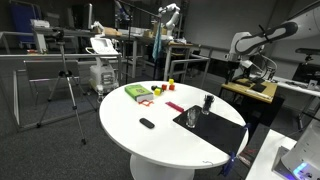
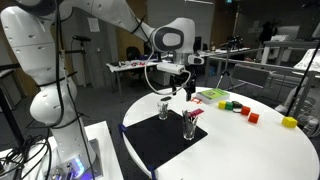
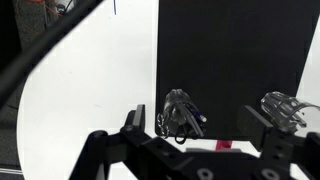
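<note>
Two see-through cups stand on a black mat (image 2: 150,150) on the round white table. One cup (image 2: 163,111) is empty; the other cup (image 2: 189,129) holds several pen-like sticks. From above, the wrist view shows one cup (image 3: 178,112) between and just beyond my fingers, and another cup (image 3: 283,108) off to the right. My gripper is open and grips nothing. How high it hangs over the cups cannot be told. A red item (image 1: 175,106) lies past the mat, partly hidden behind my gripper in the wrist view.
A green book (image 1: 137,92) and several coloured blocks (image 2: 252,118) lie across the table. A dark oblong object (image 1: 147,123) sits nearer the edge. Blue pieces (image 1: 233,160) are at the mat's side. Much white tabletop is bare.
</note>
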